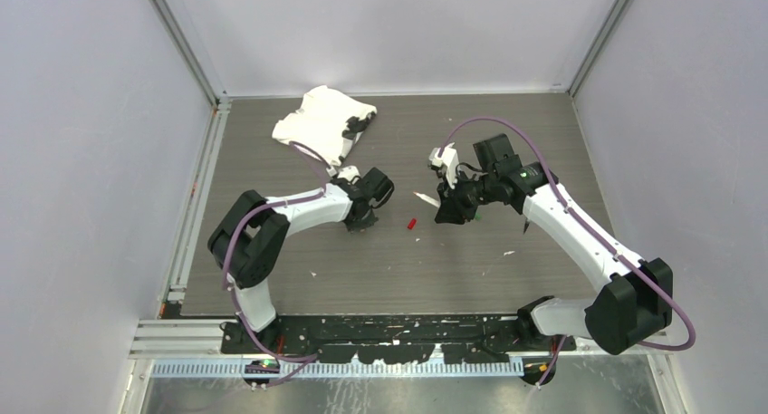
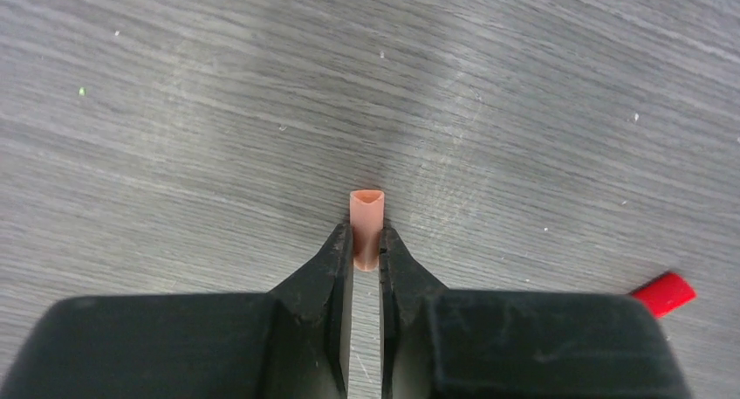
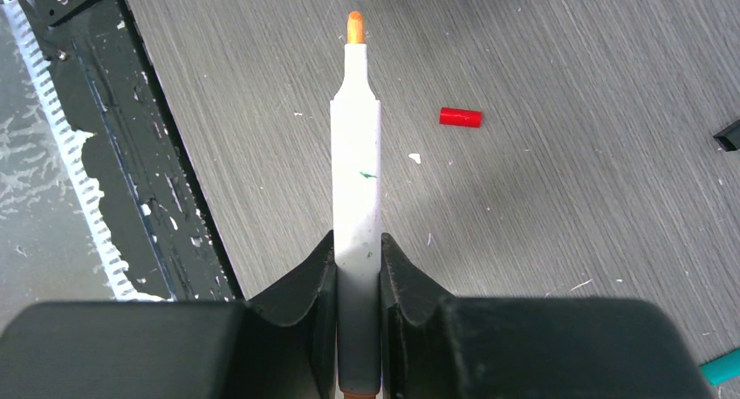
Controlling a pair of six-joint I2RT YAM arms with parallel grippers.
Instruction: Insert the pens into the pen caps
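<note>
A white pen with an orange tip (image 3: 356,172) is clamped in my shut right gripper, its tip pointing away from the fingers. On the grey table, a small orange pen cap (image 2: 366,212) lies between the fingertips of my left gripper. Those fingers (image 2: 400,259) press close to both of its sides, and the cap's hollow end faces outward. From above, the left gripper's tips (image 1: 360,226) hide this cap. A red cap (image 1: 411,224) lies loose between the two grippers. The right wrist view's lower right edge shows part of a teal cap (image 3: 722,367).
A crumpled white cloth (image 1: 317,124) with dark stains lies at the back left. Small pale specks dot the tabletop. The front middle of the table is clear. In front of its front edge runs a toothed rail (image 1: 335,369).
</note>
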